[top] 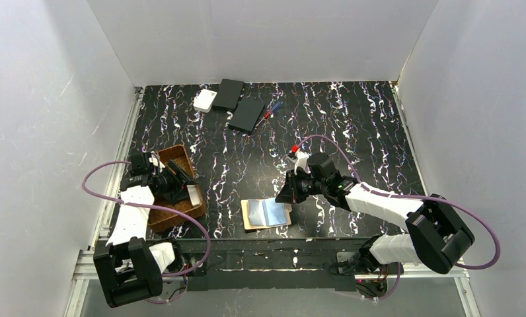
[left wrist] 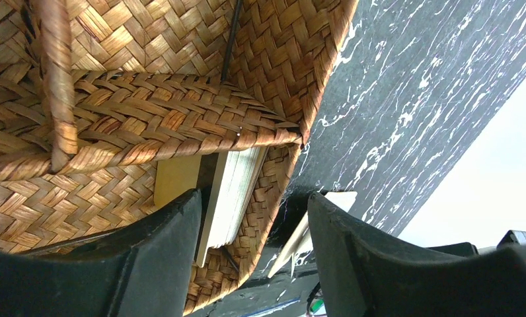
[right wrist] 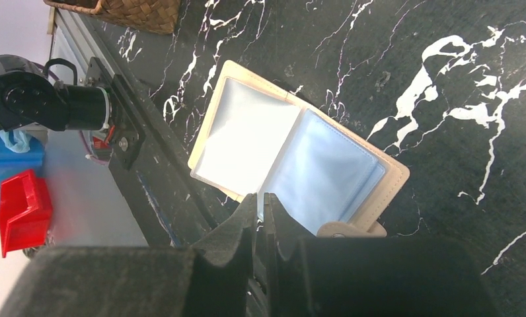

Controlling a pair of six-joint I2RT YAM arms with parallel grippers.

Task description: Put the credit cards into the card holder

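The open card holder (right wrist: 290,148), tan with pale blue and clear pockets, lies flat at the front middle of the table. My right gripper (top: 293,198) is at its right-hand edge in the top view. The right fingertips (right wrist: 248,206) stand close together, a narrow slit between them; whether they pinch the holder's edge is unclear. My left gripper is open over the woven basket (left wrist: 181,142). A stack of cards (left wrist: 230,191) stands on edge inside, with a yellow card (left wrist: 174,178) beside it. One fingertip is by the cards, the other appears past the basket wall.
Two black boxes (top: 247,115), a white box (top: 205,100) and a screwdriver (top: 270,111) lie at the back. The table's right rear is clear. A divider and handle (left wrist: 62,99) cross the basket.
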